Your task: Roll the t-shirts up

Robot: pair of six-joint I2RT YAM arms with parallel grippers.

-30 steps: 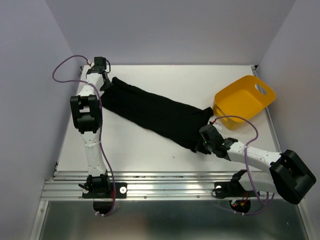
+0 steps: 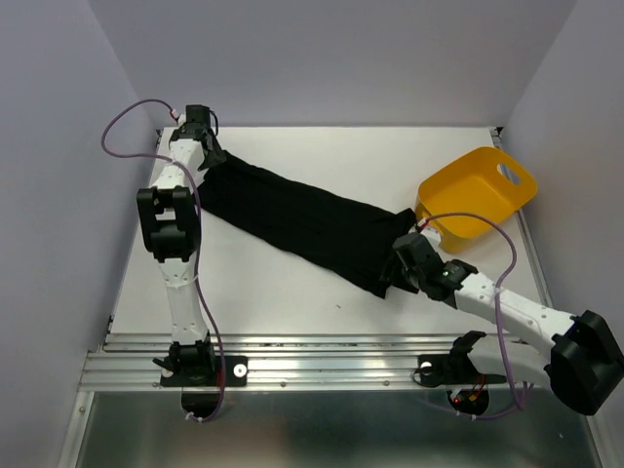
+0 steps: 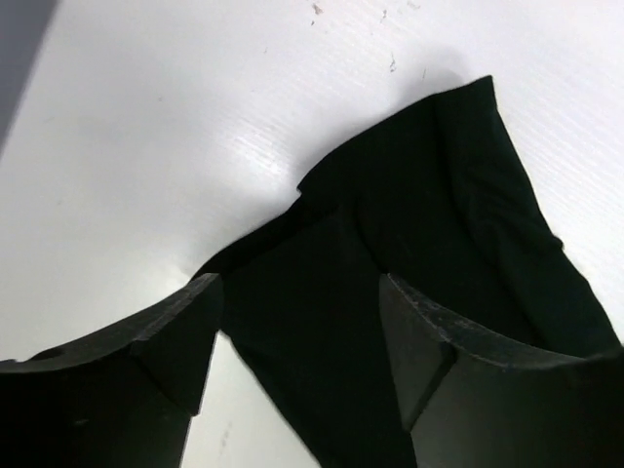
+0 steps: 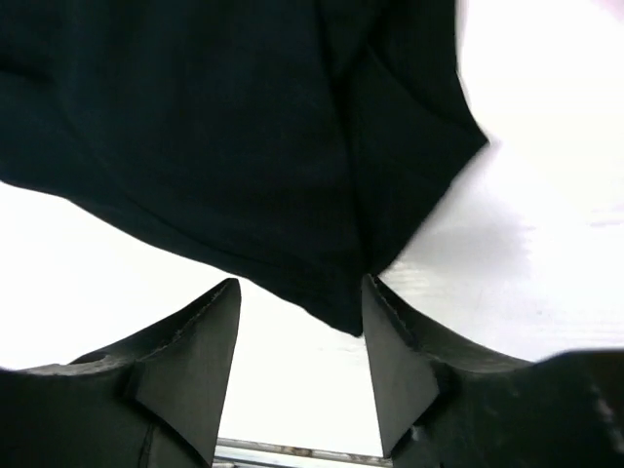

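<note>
A black t-shirt, folded into a long strip, lies slantwise across the white table from upper left to lower right. Over its upper-left end is my left gripper. In the left wrist view this gripper stands open above the cloth, gripping none of it. My right gripper is at the lower-right end of the strip. The right wrist view has its fingers open, with a pointed corner of the shirt reaching in between the fingertips, not clamped.
A yellow basket stands at the table's right side, close to the shirt's right end and the right arm. Bare white table lies in front of the strip and behind it. A metal rail runs along the front edge.
My right gripper has shifted slightly up and right at the shirt's lower end, its arm swinging with it. The left gripper has moved only a little. The shirt lies almost the same.
</note>
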